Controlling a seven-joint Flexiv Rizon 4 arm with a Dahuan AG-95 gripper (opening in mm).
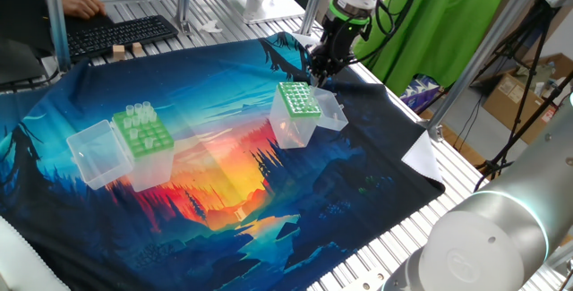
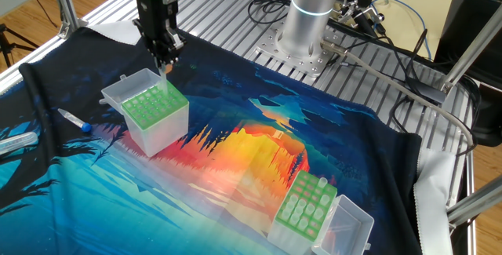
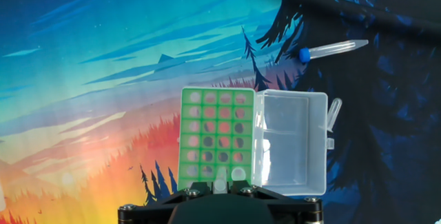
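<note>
My gripper (image 2: 165,60) is over the back edge of a green-topped tube rack (image 2: 156,106), seemingly shut on a clear tube (image 2: 163,79) that points down toward the rack. From above, the wrist view has this tube (image 3: 220,180) between the fingertips, over the near end of the rack (image 3: 217,124). Whether its tip has entered a hole cannot be made out. A pale round tube top (image 3: 238,174) shows in the near right corner; most other holes look empty. The second green rack (image 2: 307,200) holds several clear tubes.
The near rack's open clear lid (image 3: 295,141) lies alongside it. A blue-capped tube (image 3: 334,49) and another clear tube (image 3: 335,114) lie on the cloth beyond. The second rack's lid (image 1: 99,154) also stands open. Cloth between the racks is clear.
</note>
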